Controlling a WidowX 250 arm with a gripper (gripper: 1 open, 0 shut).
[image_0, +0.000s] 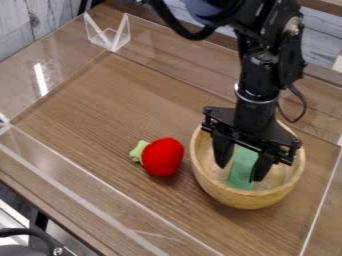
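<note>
My gripper (247, 140) hangs over a wooden bowl (241, 198) at the right, its black fingers open and reaching down into it around the upper part of a green block (242, 171). Whether the fingers touch the block cannot be told. A red strawberry-like object (162, 158) with a green top lies left of the bowl.
The wooden table (87, 120) is clear at the left and back. A clear plastic object (110, 32) stands at the far back left. The table's left edge drops away at the lower left.
</note>
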